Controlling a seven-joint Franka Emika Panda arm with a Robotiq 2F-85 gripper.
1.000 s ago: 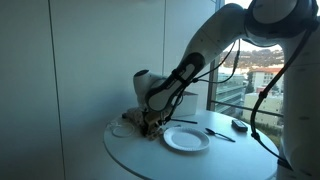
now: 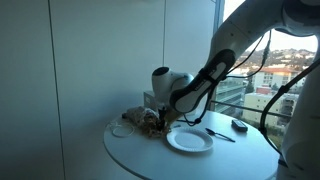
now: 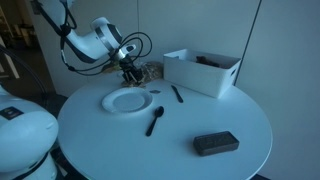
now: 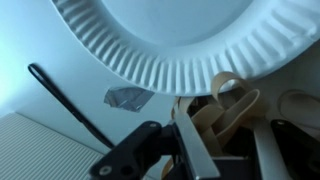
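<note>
My gripper is shut, with curled tan paper-like strips (image 4: 232,103) between and around its fingertips in the wrist view. The strips stick out past the fingers and overlap the rim of a white plate (image 4: 180,72). Exterior view 1 has the gripper (image 2: 163,119) low, just left of the plate (image 2: 190,139), near a crumpled tan heap (image 2: 140,117). From exterior view 2, the gripper (image 3: 132,76) is behind the plate (image 3: 127,100); the arm partly hides the heap. How much of the strips it holds is hard to see.
A white box (image 3: 200,72) stands at the back, with a dark knife-like utensil (image 3: 177,94) before it. A black spoon (image 3: 154,121) and a dark block (image 3: 216,143) lie farther forward. A small grey packet (image 4: 129,98) lies beside the plate. The front table is clear.
My gripper has moved right, toward the plate, from over the tan heap at the left. The plate and the spoon have stayed in place.
</note>
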